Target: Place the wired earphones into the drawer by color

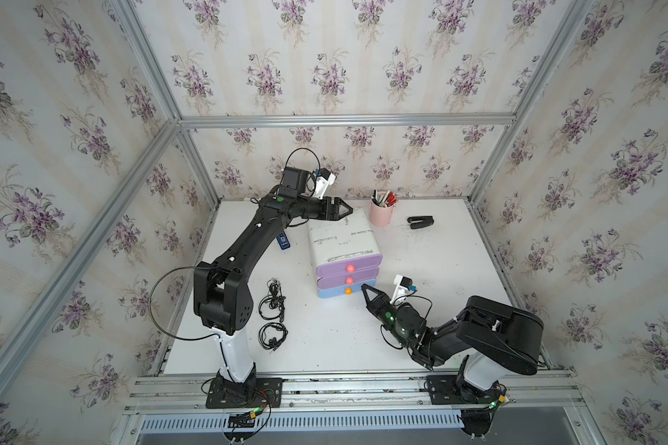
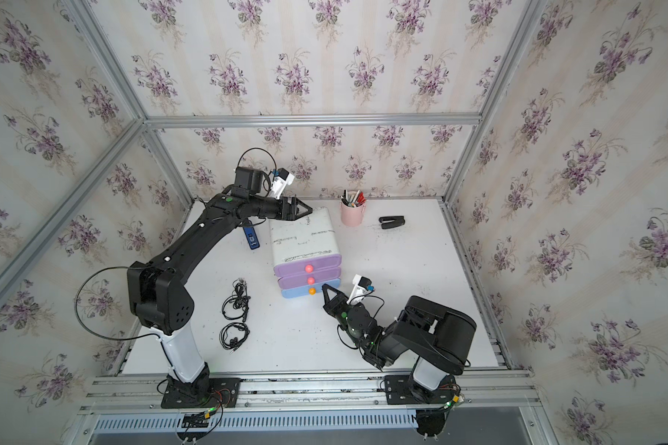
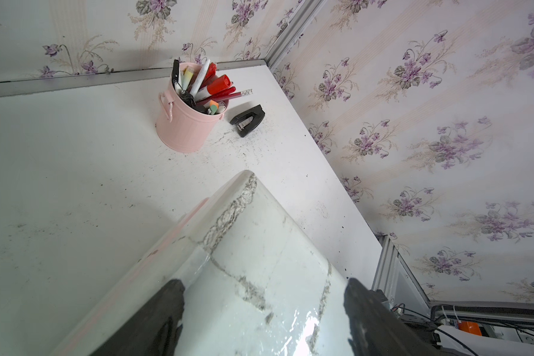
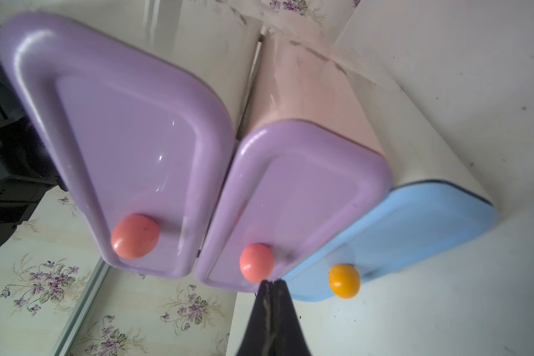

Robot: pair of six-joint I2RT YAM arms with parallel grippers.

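Two coiled black wired earphones lie on the table left of a three-tier drawer unit, which has two purple fronts with pink knobs and a blue bottom front with an orange knob. My left gripper is above the unit's top; in the left wrist view its fingers are blurred, apart, with the white top between them. My right gripper is shut, facing the drawer fronts, nothing visible between its fingers. All drawers appear closed.
A pink pen cup and a black stapler stand at the back. A blue object lies left of the unit. The table's right side is largely clear.
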